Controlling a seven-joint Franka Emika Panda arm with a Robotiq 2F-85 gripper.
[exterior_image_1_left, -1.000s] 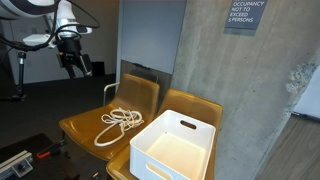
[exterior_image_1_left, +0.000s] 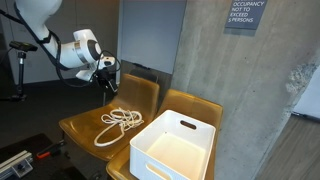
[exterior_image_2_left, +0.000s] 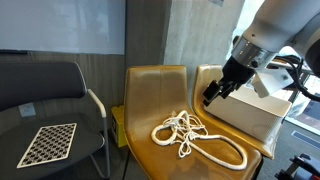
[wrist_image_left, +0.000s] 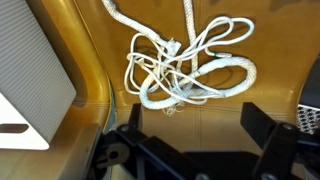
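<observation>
A tangled white rope (exterior_image_1_left: 121, 121) lies on the seat of a tan chair (exterior_image_1_left: 137, 94). In the wrist view the rope (wrist_image_left: 180, 65) is bunched below the fingers' front, with thick strands running off the top edge. My gripper (exterior_image_1_left: 107, 78) hangs in the air above the chair, clear of the rope. Its two dark fingers stand wide apart at the bottom of the wrist view, nothing between them. From the second exterior view, the gripper (exterior_image_2_left: 212, 96) appears above the rope's coils (exterior_image_2_left: 185, 130).
An open white bin (exterior_image_1_left: 160, 163) stands on the adjoining tan chair, its inside bare where visible. A black chair (exterior_image_2_left: 45, 100) with a checkered panel (exterior_image_2_left: 50, 143) on its seat is to one side. A concrete wall (exterior_image_1_left: 265, 100) rises behind.
The arm has swung right and down from the far left, bringing the gripper closer to the tan chair. The rope and bin have stayed put.
</observation>
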